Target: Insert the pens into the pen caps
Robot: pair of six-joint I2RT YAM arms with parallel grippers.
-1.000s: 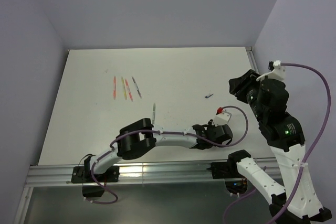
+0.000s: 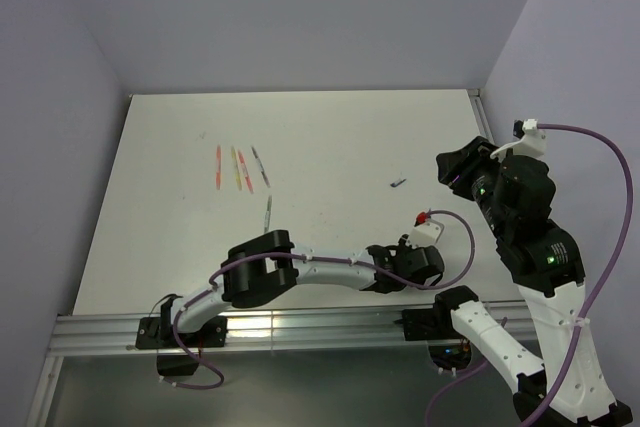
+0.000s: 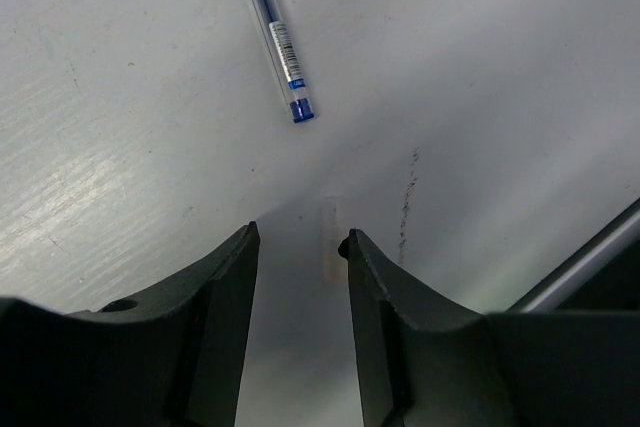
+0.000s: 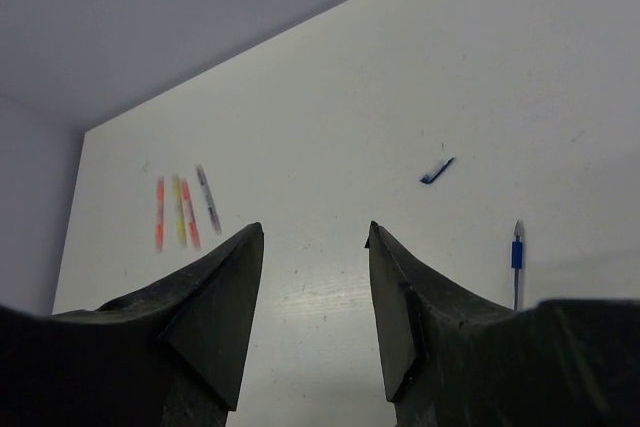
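Note:
Several orange, yellow and grey pens lie at the left of the white table, and a single pale pen lies below them. A short blue cap lies to the right, also seen as a dark blue piece in the right wrist view, where a blue pen stands out lower right. My left gripper is low near the front right, fingers apart and empty, with a clear blue-labelled pen tube ahead of it. My right gripper is raised at the right edge, open and empty.
The table's back and centre are clear. Grey walls surround it on three sides. A metal rail runs along the front edge, and the left arm lies across the front of the table.
The pale pen below the group shows further left than before. The left arm and its gripper have shifted slightly right and down; the right arm has moved very little.

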